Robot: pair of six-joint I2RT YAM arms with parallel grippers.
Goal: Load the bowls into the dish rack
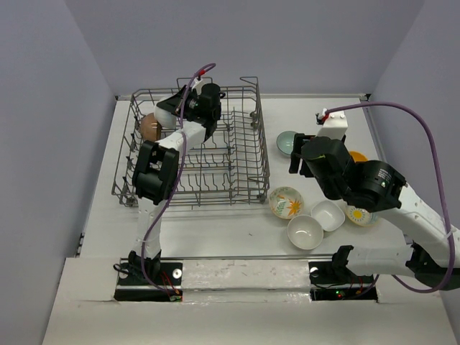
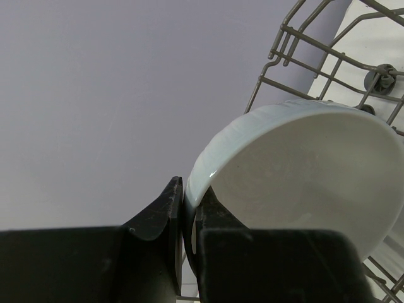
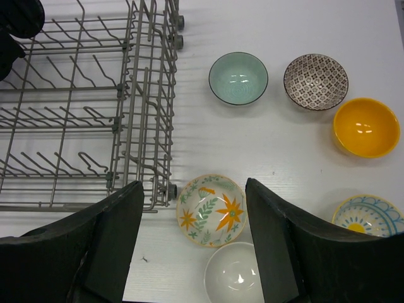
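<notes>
A white bowl (image 2: 303, 170) stands on its side over the rear left of the wire dish rack (image 1: 194, 192), pinched at its rim by my left gripper. A brown bowl (image 1: 149, 128) is in the rack beside it. My right gripper hangs open over the counter, empty. Outside the rack lie a green bowl (image 3: 237, 78), a speckled bowl (image 3: 315, 82), a yellow bowl (image 3: 366, 127), a flowered bowl (image 3: 211, 211), a white bowl (image 3: 230, 278), a blue-rimmed bowl (image 3: 366, 214) and a square white bowl (image 1: 328, 214).
The counter (image 1: 233, 237) is clear in front of the rack and between the back and front bowls on the right. Walls close the space at the back and both sides.
</notes>
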